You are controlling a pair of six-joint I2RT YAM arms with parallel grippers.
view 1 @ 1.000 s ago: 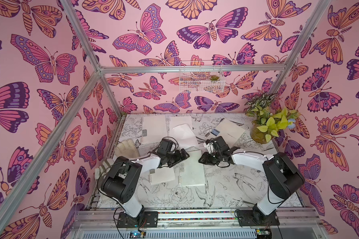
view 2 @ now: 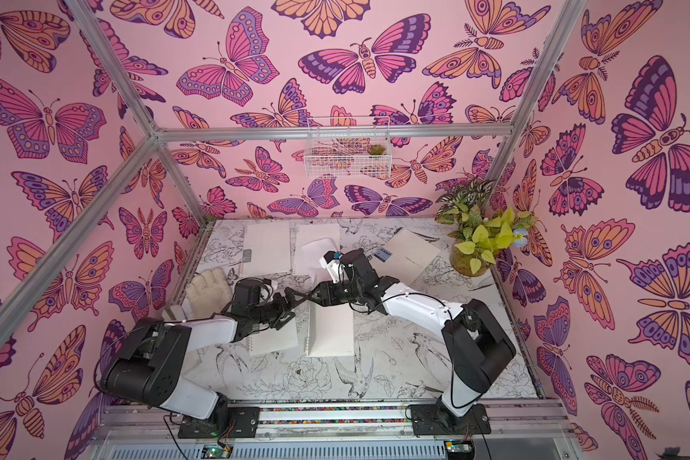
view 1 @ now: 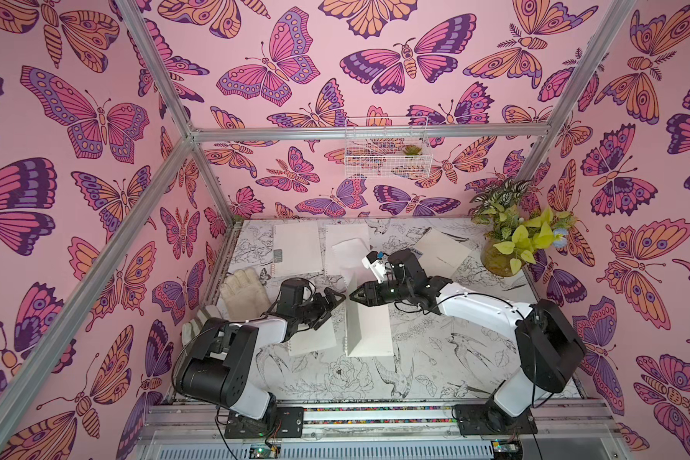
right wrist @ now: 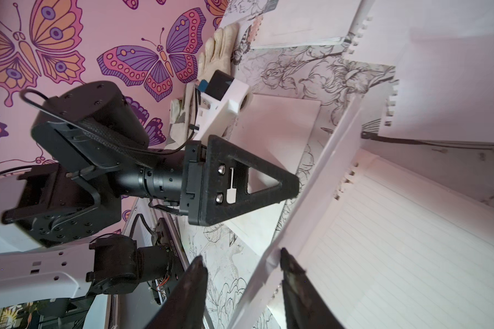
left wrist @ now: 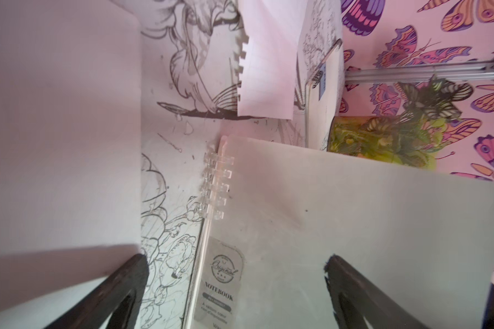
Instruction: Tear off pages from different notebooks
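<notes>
A ring-bound notebook (view 1: 372,337) lies mid-table with its pale cover (right wrist: 318,175) raised, baring lined pages (right wrist: 422,246) in the right wrist view. At that cover, my right gripper has its fingers apart; the cover's edge runs between them, against or near one finger. My left gripper stands open to the left of this notebook, nothing between its fingers. This notebook's label and clear rings show in the left wrist view. A smaller notebook (view 1: 312,339) lies left of it, under the left gripper. Behind is a loose sheet (left wrist: 271,60) with a notched edge.
A closed notebook (view 1: 297,249) lies at the back left, another pad (view 1: 441,251) at the back right. A glove (view 1: 245,293) rests at the left, and a potted plant (view 1: 506,253) stands at the back right. The right front table is clear.
The middle notebook's cover has gone from flat to raised. My right gripper has moved left with it, while my left gripper has drawn back to the left.
</notes>
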